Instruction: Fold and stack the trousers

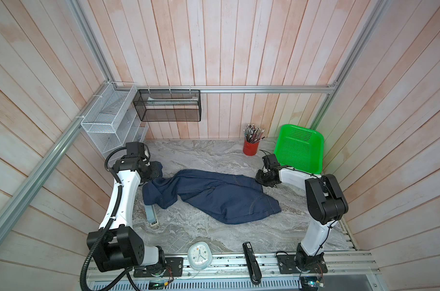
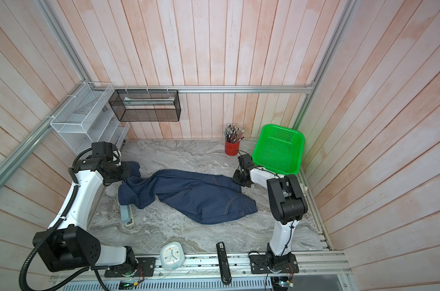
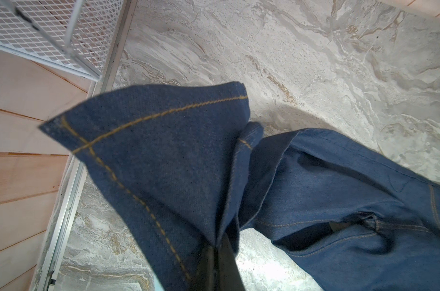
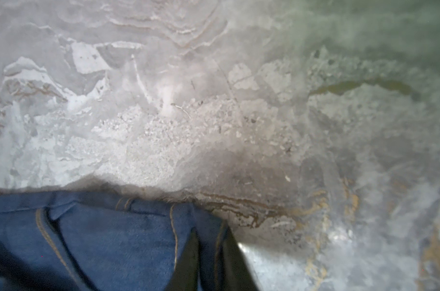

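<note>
Dark blue denim trousers (image 1: 224, 198) lie stretched across the table, the legs bunched towards the left and the waist end at the right. My left gripper is shut on a pinch of a leg near its hem, with the yellow-stitched cloth fanning out above the fingers. At the far right corner of the waist end is my right gripper. Its fingers (image 4: 187, 264) stand part open, one on each side of the denim corner, which lies between them. In both top views the dark gripper bodies cover the fingertips.
A green basket (image 1: 300, 148) stands behind the right arm, with a red cup (image 1: 250, 148) of utensils beside it. White wire shelves (image 1: 110, 116) hang near the left arm. A light blue box (image 1: 151, 213) lies partly under the trousers. Bare table shows in front.
</note>
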